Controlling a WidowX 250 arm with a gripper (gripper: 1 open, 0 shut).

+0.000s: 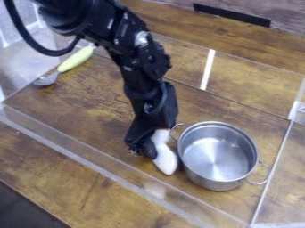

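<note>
My black gripper (152, 142) is lowered over a white, elongated object (165, 160) lying on the wooden counter at the left side of a steel pot (217, 153). The fingers are around or on the upper end of the white object; whether they grip it is hidden by the dark gripper body. The pot stands upright and empty, with a handle on each side.
A metal spoon with a pale yellow handle lies at the back left. Clear low walls border the wooden counter (84, 116). The middle left of the surface is free.
</note>
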